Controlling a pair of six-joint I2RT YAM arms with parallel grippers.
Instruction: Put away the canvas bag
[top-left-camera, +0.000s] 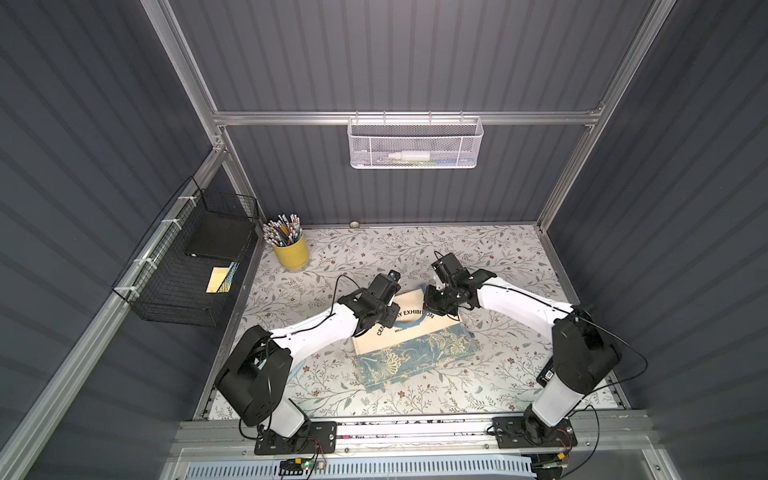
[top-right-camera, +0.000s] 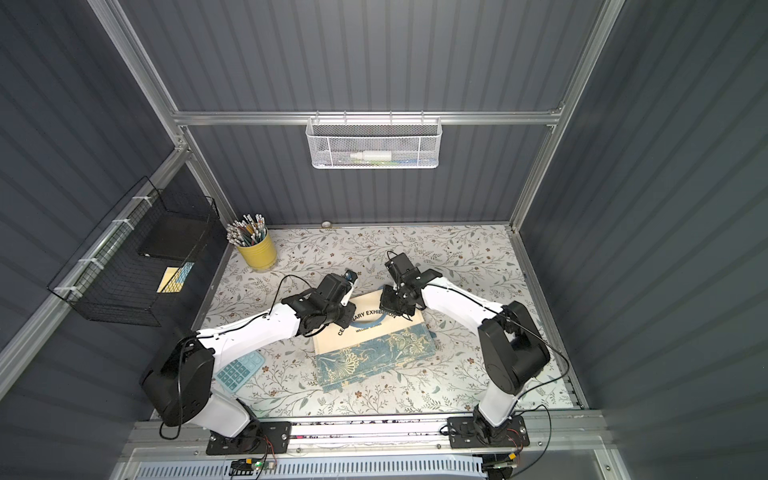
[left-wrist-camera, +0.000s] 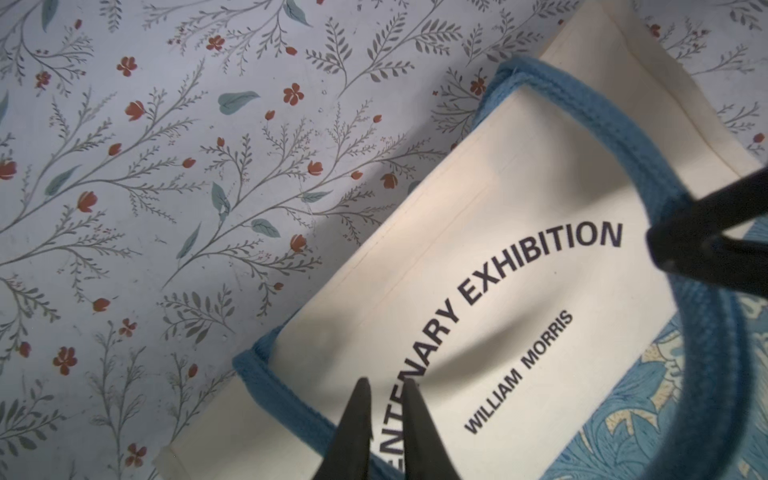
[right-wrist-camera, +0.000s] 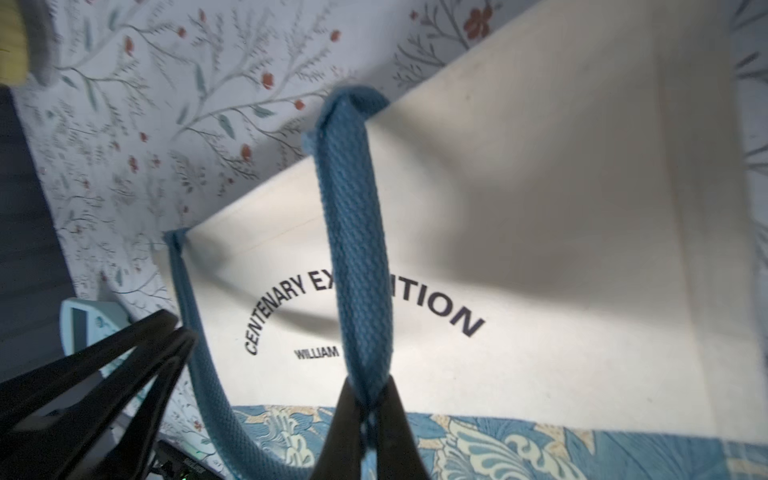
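Observation:
The flat canvas bag (top-left-camera: 416, 356) lies on the floral tabletop, cream above with "CENTENARY EXHIBITION" lettering and blue floral print along its front part. Its blue strap (right-wrist-camera: 358, 240) runs down into my right gripper, whose fingers are closed on it. Over the lettering, on the bag's left side, hovers my left gripper; its fingers stand slightly apart, and a second stretch of blue strap (left-wrist-camera: 296, 412) passes close by the tips. Whether that strap lies between them is hard to see. Both arms partly cover the bag in the top views.
A yellow cup (top-left-camera: 293, 254) of pencils stands at the back left. On the left wall hangs a black wire basket (top-left-camera: 169, 300), and on the back wall a white mesh basket (top-left-camera: 416, 132). A light-blue keypad (top-right-camera: 240, 371) lies front left. The table's back right is clear.

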